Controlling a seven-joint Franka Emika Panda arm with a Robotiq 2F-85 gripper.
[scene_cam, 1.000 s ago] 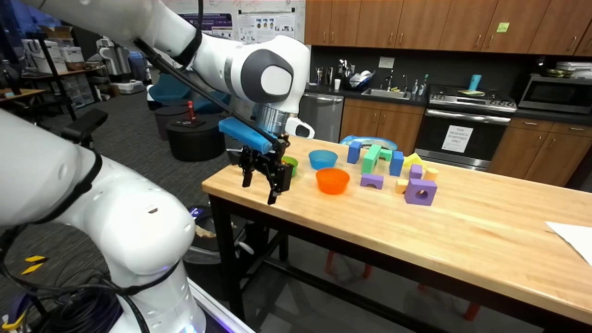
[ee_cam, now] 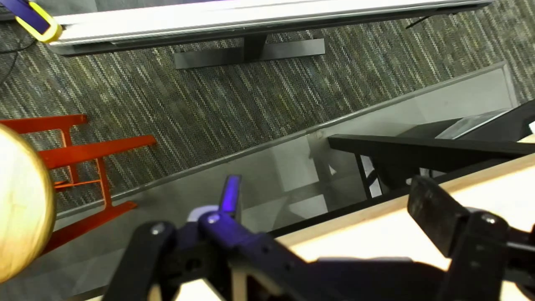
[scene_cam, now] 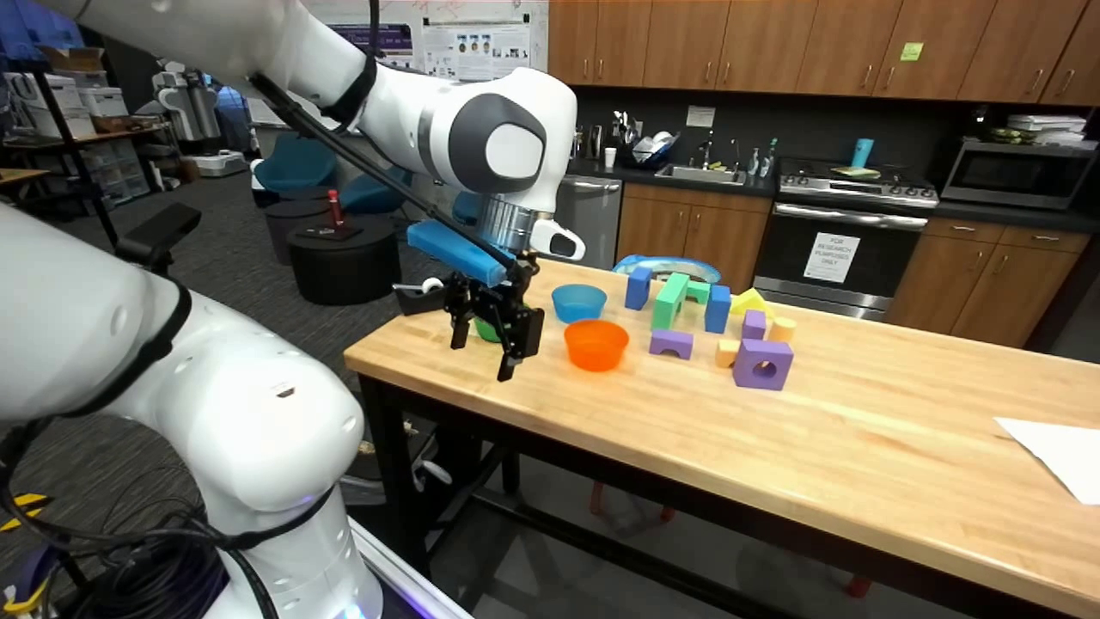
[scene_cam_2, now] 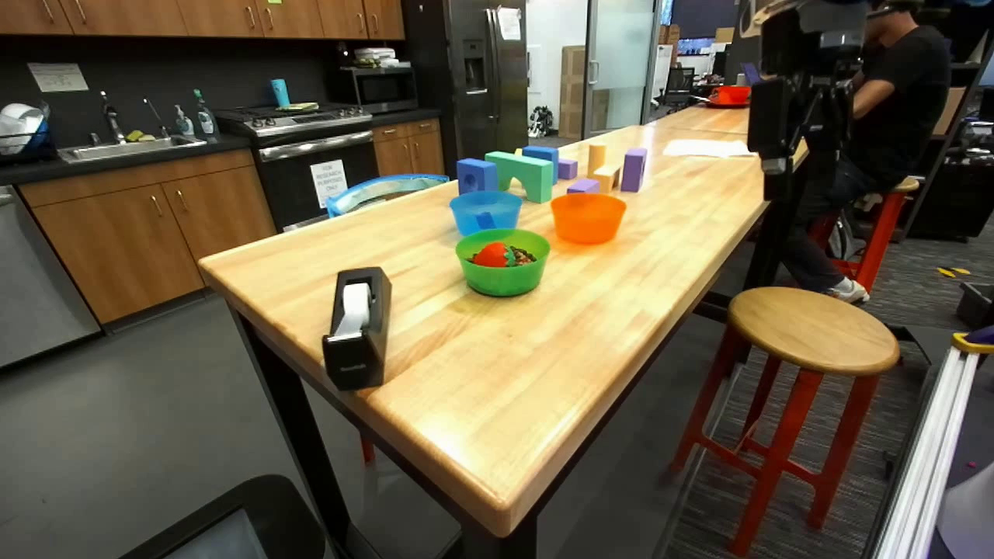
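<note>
My gripper hangs near the table's front left edge, fingers pointing down. In the wrist view, its two black fingers stand wide apart, with nothing held between them. An orange bowl and a blue bowl stand to its right on the table. The green bowl holds a red strawberry-like item and small dark bits; exterior view 1 shows it mostly hidden behind the gripper. Beyond the bowls are toy blocks, including a purple block with a hole, a green arch and a blue block.
A black tape dispenser sits at the table's end. White paper lies far right, with bare tabletop between it and the blocks. A wooden stool stands beside the table, and a person sits farther along.
In exterior view 1, the table, bowls, blocks and kitchen have shifted left against the arm. The green bowl is now more covered by my gripper. The arm's pose looks unchanged.
</note>
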